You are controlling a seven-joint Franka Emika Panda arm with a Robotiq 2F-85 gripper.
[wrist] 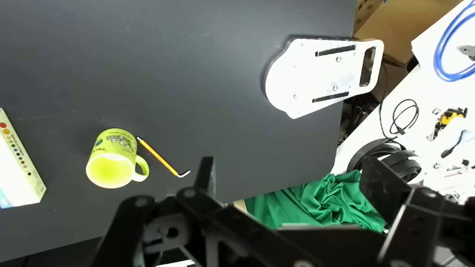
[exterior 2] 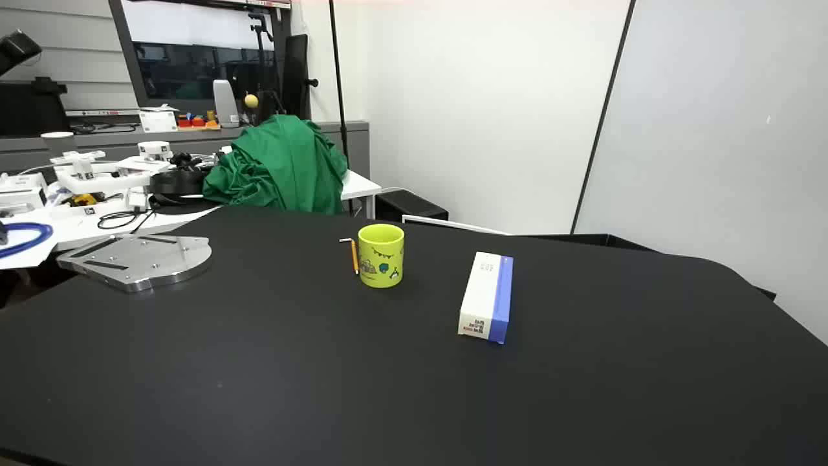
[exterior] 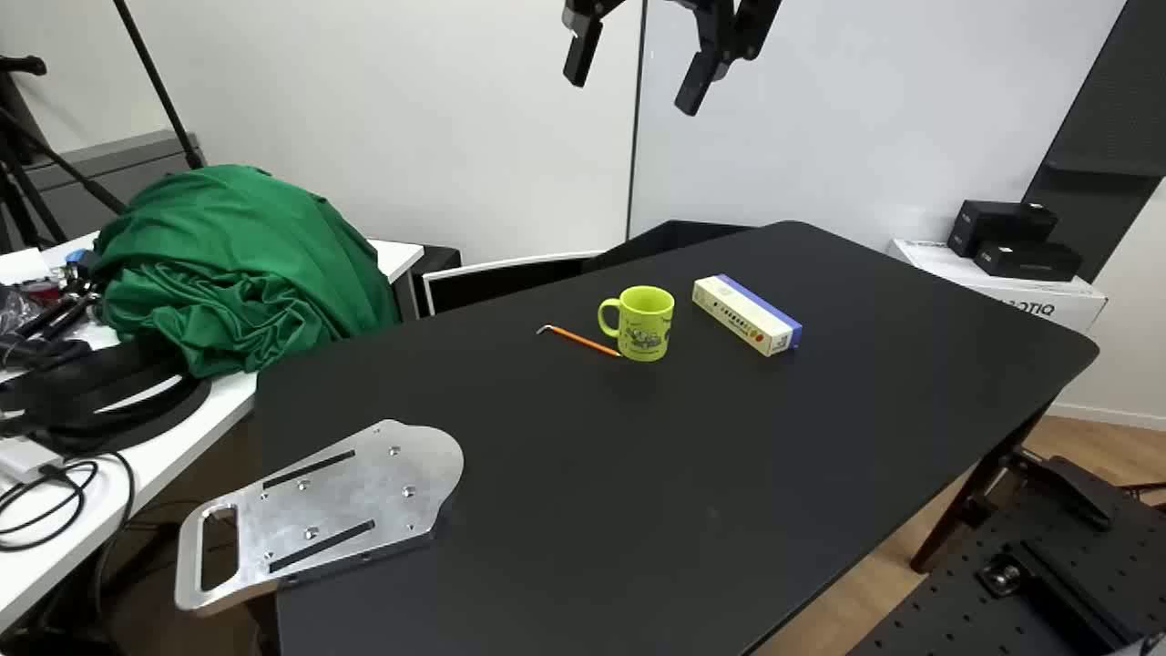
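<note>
High above the table's back edge, my gripper point(exterior: 631, 89) stands open, its two dark fingers wide apart with nothing between them. A yellow-green mug point(exterior: 646, 324) sits upright on the black table, its handle toward the left. Beside the mug, close to its handle side, lies an orange stick with a bent metal tip point(exterior: 579, 340). To the mug's right rests a long white and blue box point(exterior: 745, 315). In the wrist view the mug point(wrist: 111, 160), the orange stick point(wrist: 159, 158) and the box point(wrist: 17, 169) all lie left of my gripper. Exterior view 2 does not show the gripper.
A silver metal plate with a handle slot point(exterior: 328, 503) lies at the table's left edge, its handle overhanging. Behind it, a green cloth heap point(exterior: 240, 262) and cables cover a white side table point(exterior: 224, 410). The black table's point(exterior: 678, 492) middle and front are clear.
</note>
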